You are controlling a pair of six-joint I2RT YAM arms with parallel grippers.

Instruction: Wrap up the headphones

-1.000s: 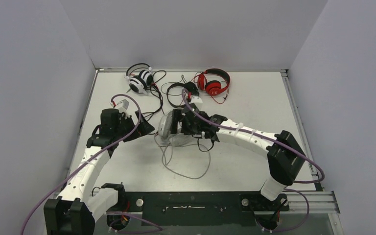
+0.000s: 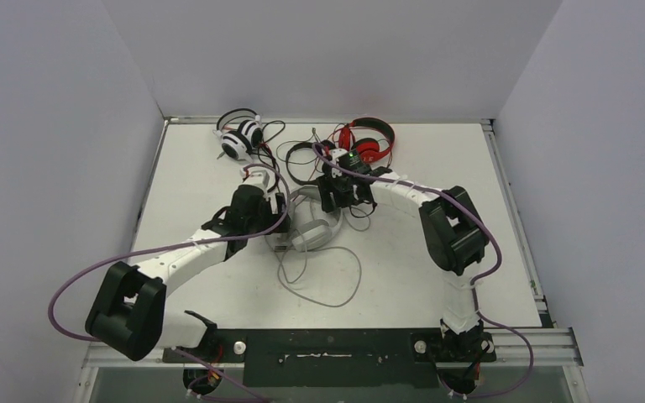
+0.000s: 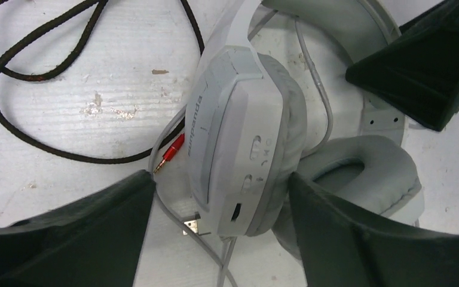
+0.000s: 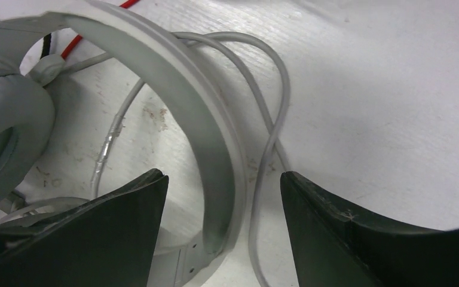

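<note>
Grey-white headphones (image 2: pixel 311 235) lie in the middle of the table, and their thin grey cable (image 2: pixel 359 269) loops out in front. In the left wrist view, one earcup (image 3: pixel 239 143) appears between the spread fingers of my left gripper; the right-hand finger overlaps its cushion, and contact is unclear. My right gripper is open over the far right of the headband. Between its fingers show the curved headband (image 4: pixel 218 161) and a strand of the grey cable (image 4: pixel 267 155). The black tip of the right gripper's finger (image 3: pixel 424 78) also shows in the left wrist view.
Behind lie black-and-white headphones (image 2: pixel 239 143), a black pair (image 2: pixel 294 159) and a red pair (image 2: pixel 378 138). A black braided cable (image 3: pixel 6 119) with a red plug (image 3: pixel 170 152) reaches close to the grey earcup. The table's right side and front are mostly free.
My left gripper has moved right, from beside the headphones onto the left earcup. My right gripper has moved right and back, and is now over the headband. The headphones now lie flatter.
</note>
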